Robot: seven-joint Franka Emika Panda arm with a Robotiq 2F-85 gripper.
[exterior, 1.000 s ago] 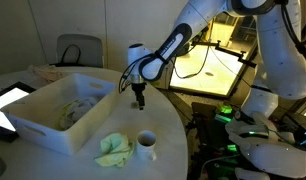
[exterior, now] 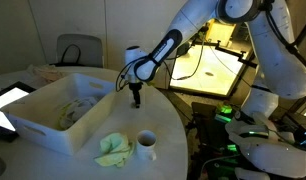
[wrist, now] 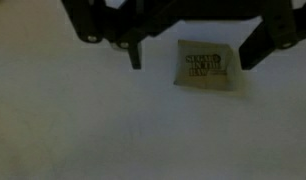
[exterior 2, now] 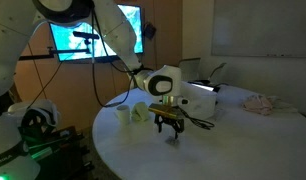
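A small tan packet with dark printed lettering (wrist: 203, 72) lies flat on the white table. In the wrist view it sits between the spread fingers of my gripper, nearer the right one. The fingers stand open with nothing held. Exterior view 2 shows the gripper (exterior 2: 168, 127) pointing down just above the table, with the small packet (exterior 2: 173, 141) below its fingers. From the other side, the gripper (exterior: 135, 99) hangs to the right of the large white box (exterior: 48, 137).
A white mug (exterior: 146, 146) and a crumpled pale green cloth (exterior: 114, 151) lie on the near part of the table. Several items rest inside the box. A pinkish cloth (exterior 2: 258, 104) lies far right in exterior view 2; the table front there is clear.
Over the last second the gripper has shifted only slightly, a little to the left and down in exterior view 1. The mug, green cloth and box have stayed in place.
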